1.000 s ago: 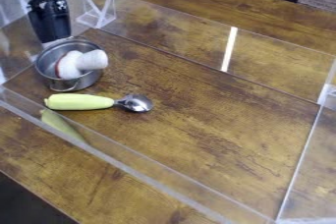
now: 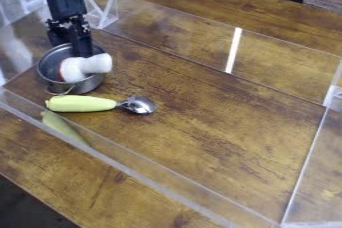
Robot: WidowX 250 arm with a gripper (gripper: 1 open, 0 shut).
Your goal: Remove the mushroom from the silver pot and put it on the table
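The silver pot point(image 2: 54, 89) stands at the left of the table. Inside it rests the mushroom point(image 2: 90, 65), pale and rounded, leaning toward the pot's right side. A darker reddish patch shows beside its white part. My black gripper point(image 2: 75, 44) reaches down from the upper left to the pot's back rim, just behind the mushroom. Nothing is visibly held. Its fingertips are small and dark here, so how far apart they stand is unclear.
A metal spoon with a thick yellow-green handle point(image 2: 80, 103) lies in front of the pot, with its bowl point(image 2: 138, 105) at the right end. Clear plastic walls point(image 2: 160, 172) border the area. Bare wooden table point(image 2: 221, 117) spreads across the middle and right.
My gripper has come down and slightly right, from behind the pot to its back rim. The mushroom is still in the pot, its pose slightly different. The spoon has not moved.
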